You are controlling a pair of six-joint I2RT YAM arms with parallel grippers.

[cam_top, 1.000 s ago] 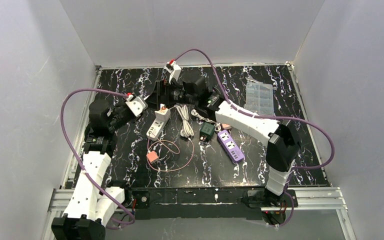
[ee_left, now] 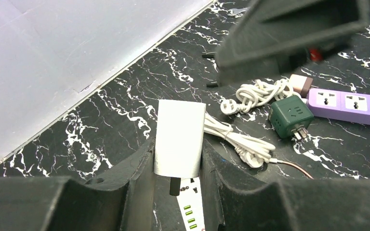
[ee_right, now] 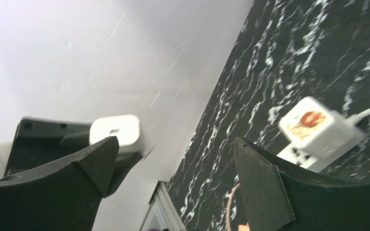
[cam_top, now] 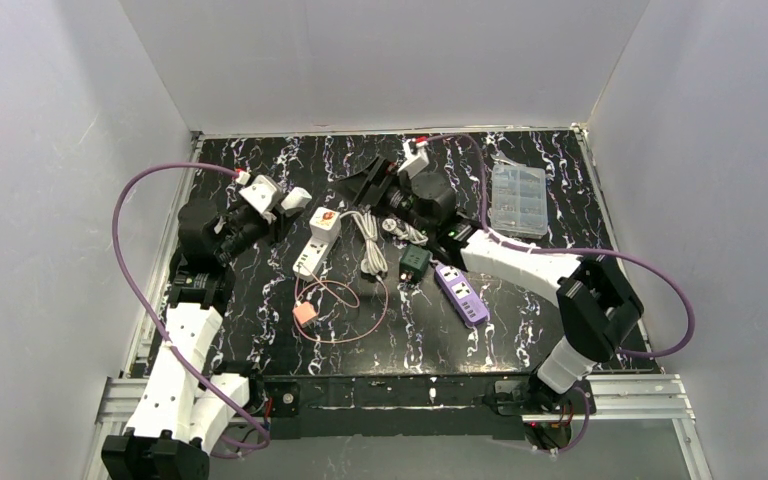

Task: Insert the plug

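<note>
My left gripper (cam_top: 285,210) is shut on a white plug (ee_left: 179,139), held in the air at left of centre. My right gripper (cam_top: 345,185) stands open to its right, apart from the plug, with nothing between its fingers. Below them lies a white power strip (cam_top: 309,259), with a white cube adapter (cam_top: 325,222) on its far end; in the right wrist view the adapter (ee_right: 318,127) shows a red mark on top. The strip (ee_left: 191,207) is partly hidden behind the plug and left gripper in the left wrist view.
A purple power strip (cam_top: 461,295), green adapter (cam_top: 414,263), coiled white cables (cam_top: 370,243) and a pink adapter (cam_top: 305,312) with thin cable lie on the marble table. A clear compartment box (cam_top: 518,200) is at back right. Walls surround the table.
My right gripper has moved right, away from the left gripper. The left gripper has shifted slightly, and the white plug in it now shows in the top view.
</note>
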